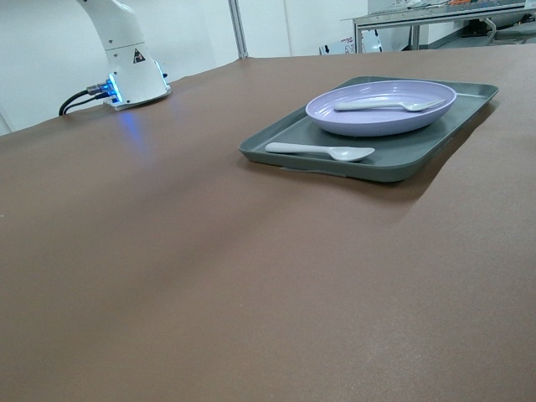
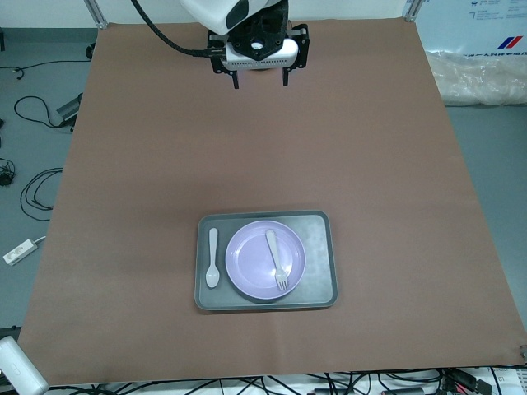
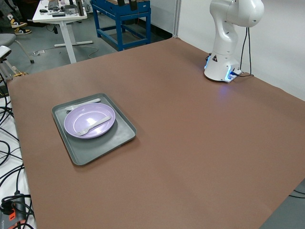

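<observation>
A grey tray (image 2: 319,255) holds a lilac plate (image 2: 255,263) with a white fork (image 2: 277,260) lying across it; a white spoon (image 2: 212,263) lies beside the plate on the tray. The same tray (image 1: 394,163) shows in the top view and, at left, in the right view (image 3: 100,148). My gripper (image 2: 260,82) hangs at the far edge of the table in the left view, well away from the tray, its two fingers apart with nothing visible between them.
The brown tabletop (image 2: 247,148) is otherwise clear. A white arm base (image 3: 221,67) stands at its edge. Cables lie along the near edge, off the tabletop (image 2: 370,383).
</observation>
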